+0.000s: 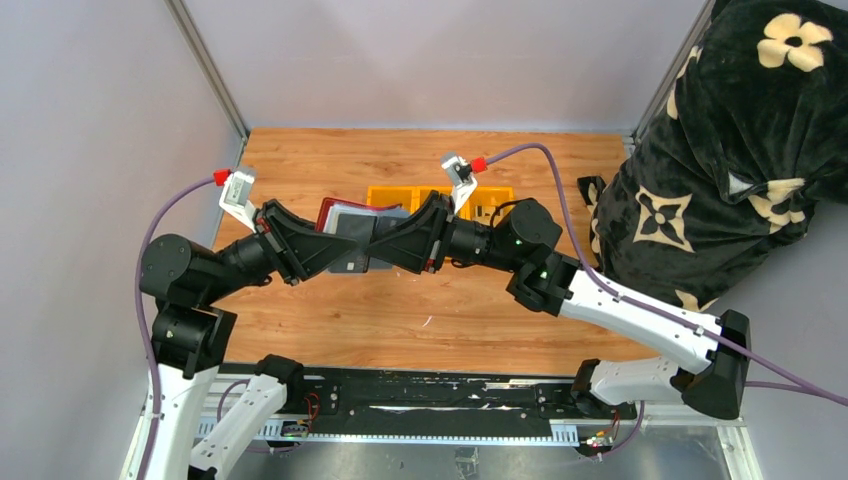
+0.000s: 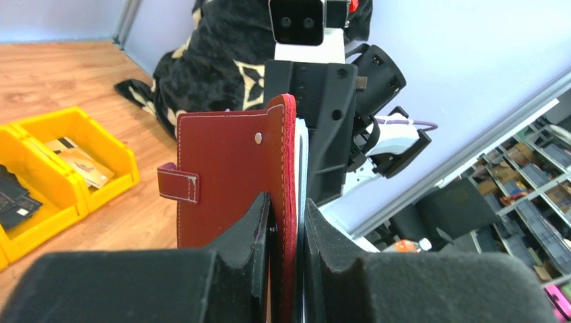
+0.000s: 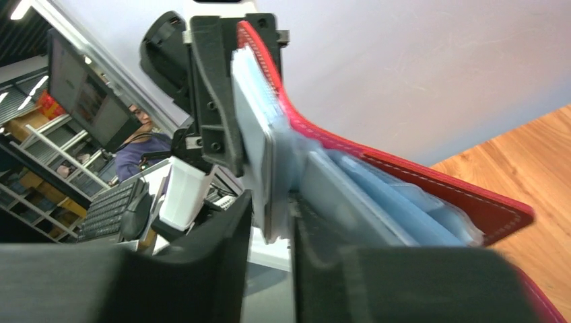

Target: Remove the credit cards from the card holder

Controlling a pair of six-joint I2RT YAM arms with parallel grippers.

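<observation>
The red leather card holder, with a snap strap, is held up between both grippers, its light blue and clear card sleeves spread out. My left gripper has its fingertips on the holder’s edge, red cover and sleeves between them in the left wrist view. My right gripper reaches in from the right; in the right wrist view its blurred fingertips are at the pale sleeves or cards. Whether either grips firmly is hard to tell.
Yellow bins with dark and tan items stand on the wooden table behind the holder. A dark floral plush cloth fills the right side. The front of the table is clear.
</observation>
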